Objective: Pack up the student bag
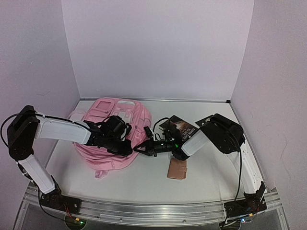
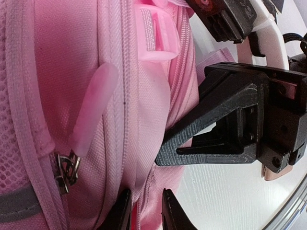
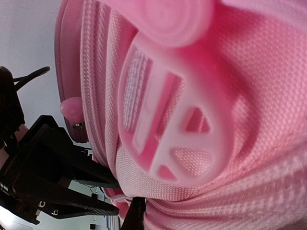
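A pink backpack (image 1: 103, 109) lies on the left half of the table. At its right side, my right gripper (image 1: 136, 148) is shut on a fold of the bag's fabric; in the left wrist view its fingers (image 2: 211, 110) come together at the edge. The right wrist view shows the bag's cloth gathered at the fingertips (image 3: 135, 211). Close beside it, my left gripper is open, its two fingertips apart with pink fabric and a zip edge (image 2: 144, 191) behind and between them. Whether it touches the cloth is unclear.
Right of the bag lies a dark book (image 1: 184, 125), partly under the right arm, with another dark item (image 1: 204, 120) beside it. A brown notebook (image 1: 176, 169) rests nearer the front. The table's front middle (image 1: 139, 184) is bare.
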